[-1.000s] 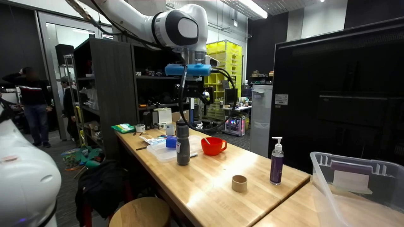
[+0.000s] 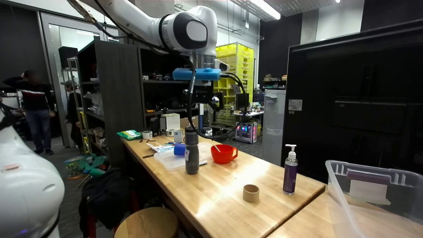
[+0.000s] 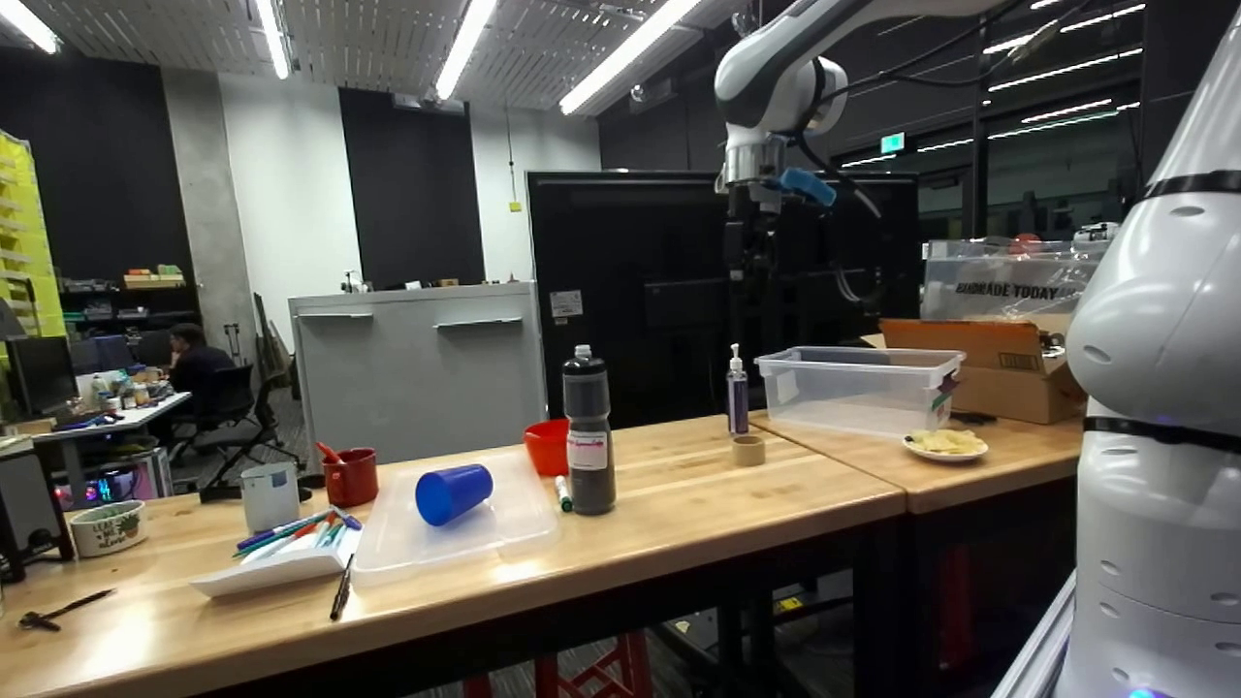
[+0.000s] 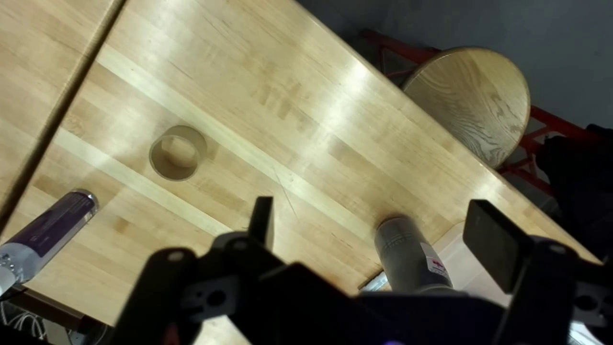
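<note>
My gripper is open above the table, its two dark fingers wide apart and nothing between them. Below it in the wrist view stands a grey bottle (image 4: 405, 256), partly hidden by the gripper body. A tan cardboard ring (image 4: 195, 138) rests on bare wood, well off to the left of the fingers. Near the lower left of that view is a purple pump bottle (image 4: 51, 227), upright on the table in exterior view 1. A red cup (image 3: 544, 447) sits behind the grey bottle, and a blue cup (image 3: 454, 494) lies on its side on a translucent lid (image 3: 512, 529).
At the right end stand a clear bin (image 3: 861, 384) and a plate of yellow food (image 3: 944, 446). Pens (image 3: 302, 529), a dark red mug (image 3: 350, 477) and a white mug (image 3: 270, 498) crowd the left end. Open wood (image 2: 222, 190) surrounds the ring. A stool (image 2: 148, 222) stands beside the table.
</note>
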